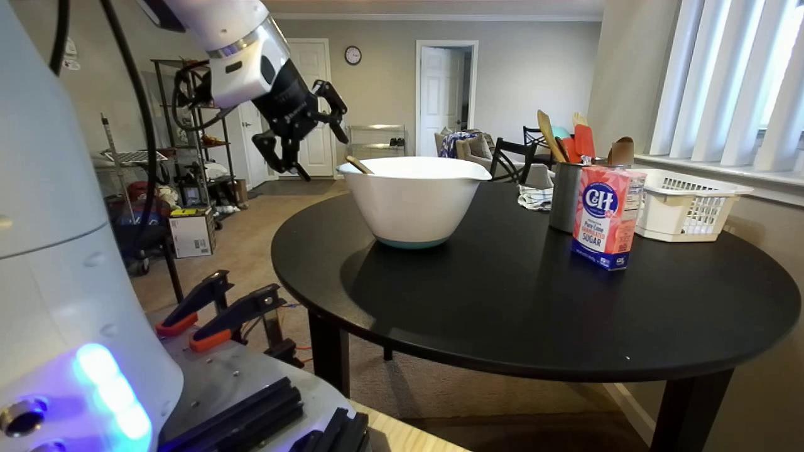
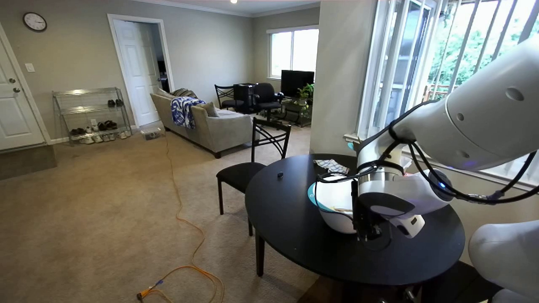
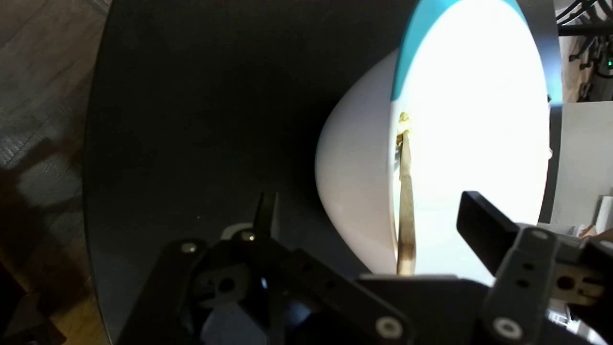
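Observation:
A white mixing bowl point(image 1: 414, 199) with a teal base stands upright on the black round table. Inside it leans a wooden utensil point(image 3: 406, 221), its handle end point(image 1: 359, 165) poking just over the rim; in the wrist view its far end lies low against the bowl wall. My gripper point(image 1: 322, 147) is open and empty, up and to the left of the bowl in exterior view 1, clear of the handle. In the wrist view its two fingers point(image 3: 488, 230) stand wide apart, with the handle crossing the space between them.
On the table's right side stand a pink sugar box point(image 1: 603, 218), a metal holder point(image 1: 565, 197) full of utensils and a white basket point(image 1: 682, 207). A folded cloth point(image 1: 536, 197) lies behind. The table's front half point(image 1: 482, 316) is bare.

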